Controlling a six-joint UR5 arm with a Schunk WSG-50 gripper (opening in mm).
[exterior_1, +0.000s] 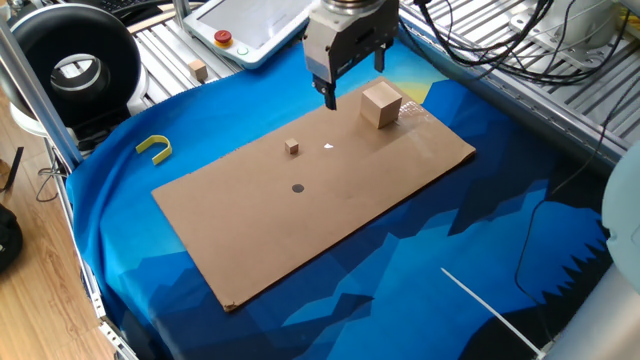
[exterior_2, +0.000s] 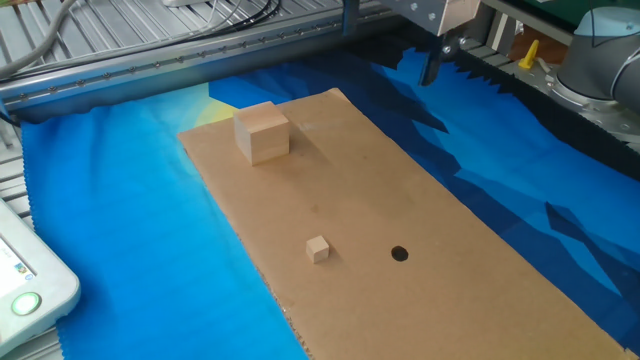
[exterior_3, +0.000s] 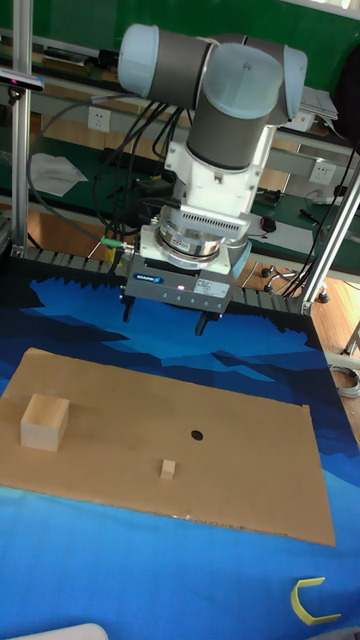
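My gripper (exterior_1: 355, 84) hangs in the air above the cardboard, its two dark fingers wide apart and nothing between them. In exterior view 3 the gripper (exterior_3: 164, 319) shows from the front, with the same wide gap. Exterior view 2 catches both fingers (exterior_2: 430, 70) at the top edge. A large wooden cube (exterior_1: 381, 105) rests near one end of the cardboard sheet (exterior_1: 240, 215). The small wooden cube (exterior_2: 318, 250) sits nearer the middle, with a flat black disc (exterior_2: 400, 254) a short way off. Neither cube is touched by the gripper.
A yellow curved piece (exterior_1: 155, 149) lies on the blue cloth (exterior_1: 110, 200) beside the cardboard. Another small wooden block (exterior_1: 198, 70) and a tablet with a red button (exterior_1: 223, 39) are at the back. Most of the cardboard is bare.
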